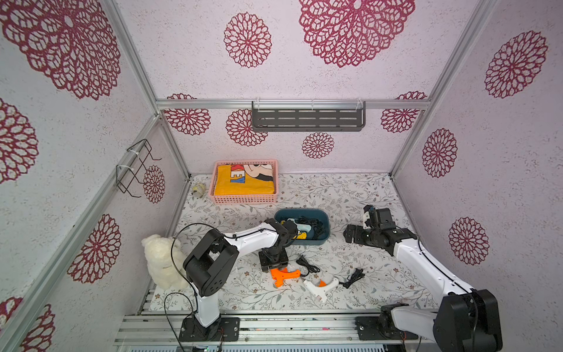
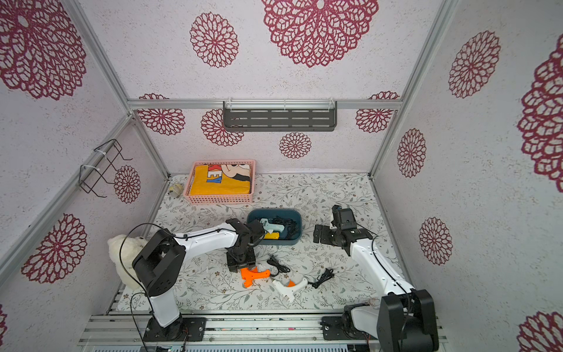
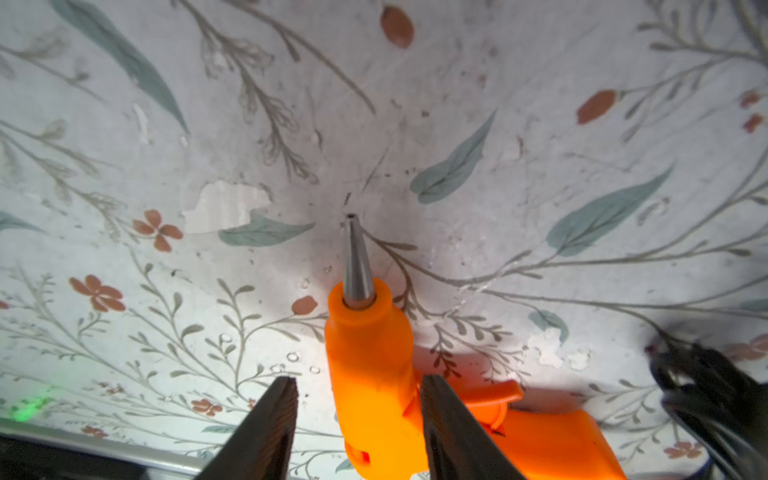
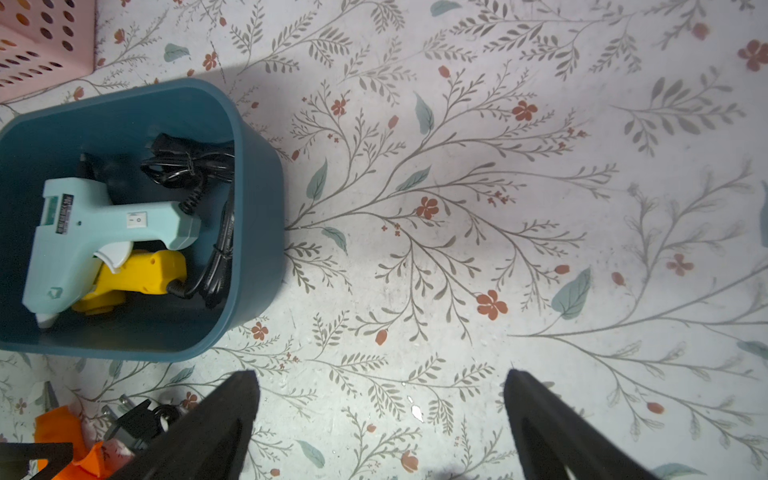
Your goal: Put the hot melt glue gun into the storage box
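The orange glue gun [image 1: 285,277] lies on the table, its metal nozzle pointing up in the left wrist view. My left gripper is part open over it, fingers on either side of the orange barrel, with a gap on the left and the right finger close by the trigger. The blue storage box [image 4: 260,216] holds a light-blue glue gun [image 4: 96,228], a yellow glue gun [image 4: 144,272] and black cables. A white glue gun [image 1: 321,289] with an orange trigger lies near the front. My right gripper is open and empty, right of the box.
Black cables [image 1: 308,265] lie coiled between the orange gun and the box. Behind stands a pink basket [image 1: 243,199] with a yellow cloth [image 1: 234,184]. A white plush toy [image 1: 162,261] sits at the left. The table's back right is clear.
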